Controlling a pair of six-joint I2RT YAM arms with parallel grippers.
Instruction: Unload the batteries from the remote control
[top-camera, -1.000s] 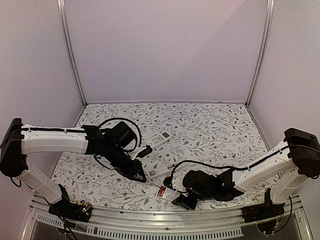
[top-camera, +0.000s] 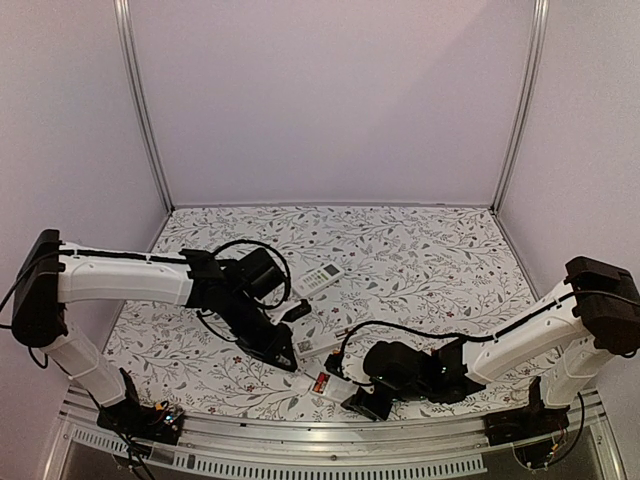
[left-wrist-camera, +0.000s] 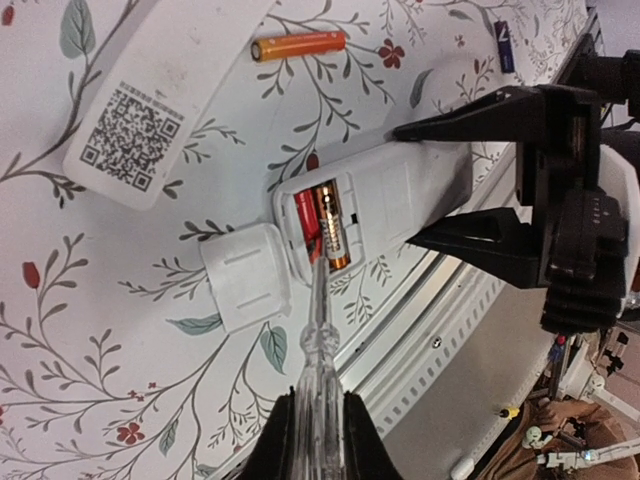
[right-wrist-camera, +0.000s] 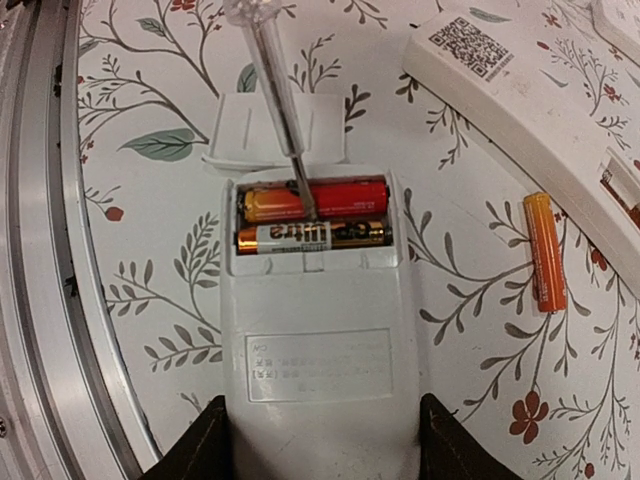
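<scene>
A white remote (right-wrist-camera: 320, 330) lies face down with its battery bay uncovered, and my right gripper is shut around its body. Two batteries sit side by side in the bay: a red-orange one (right-wrist-camera: 345, 198) and a black-and-gold one (right-wrist-camera: 300, 237). My left gripper is shut on a clear-handled screwdriver (left-wrist-camera: 320, 350). In the right wrist view the screwdriver's thin tip reaches into the bay, over the red-orange battery and up to the black-and-gold one; whether it touches is unclear. The detached cover (left-wrist-camera: 247, 277) lies beside the bay end.
A loose orange battery (right-wrist-camera: 545, 252) lies on the patterned cloth near a second white remote (right-wrist-camera: 540, 110) with a QR code. Another white remote (top-camera: 319, 280) is farther back. The metal table edge (right-wrist-camera: 90, 300) runs close by.
My left gripper has shifted slightly right and toward the table's front, bringing the screwdriver further over the battery bay. The right arm and the held remote look almost still.
</scene>
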